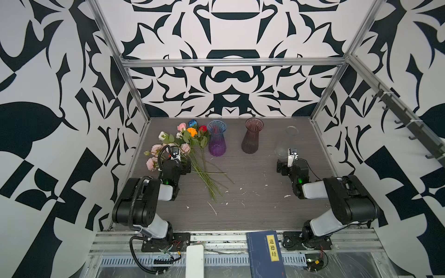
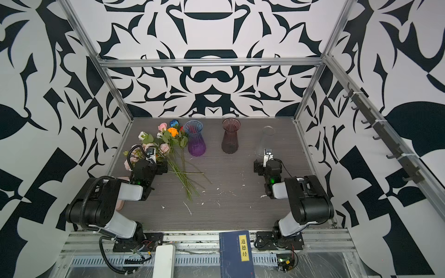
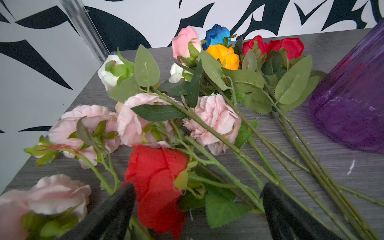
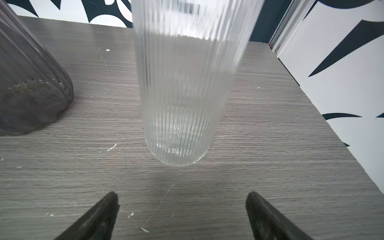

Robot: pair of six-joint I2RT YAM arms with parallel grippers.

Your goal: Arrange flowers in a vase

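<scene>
Artificial flowers lie in a loose pile at the table's left, stems pointing toward the front right. In the left wrist view a large red rose (image 3: 156, 180), pink peonies (image 3: 214, 120), an orange rose (image 3: 224, 56) and a blue rose (image 3: 216, 35) show. My left gripper is open above the pile, the red rose seen between its fingers but not gripped. Behind stand a purple vase (image 1: 217, 141), a dark brown vase (image 1: 250, 139) and a clear ribbed vase (image 4: 180, 112), all upright, no flowers seen in them. Facing the clear vase, my right gripper is open and empty.
The table's middle and front (image 1: 250, 194) are free apart from small white scraps. Along the front edge, outside the work area, lie a blue book (image 1: 265, 254) and a white box (image 1: 194, 261). Patterned walls close the back and sides.
</scene>
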